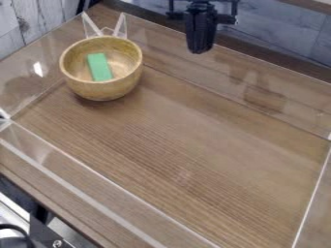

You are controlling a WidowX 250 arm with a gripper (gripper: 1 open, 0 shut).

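Observation:
My gripper (pixel 199 45) hangs at the top centre of the camera view, above the back of the wooden table (pixel 195 165), dark and shut, with nothing visible between its fingers. A round tan bowl (pixel 123 84) stands at the back left, apart from the gripper and to its lower left. A green block (pixel 99 67) lies inside the bowl.
White wire-like shapes (pixel 104 29) stand behind the bowl at the back edge. A panelled wall (pixel 278 39) runs along the back. The middle, front and right of the table are clear.

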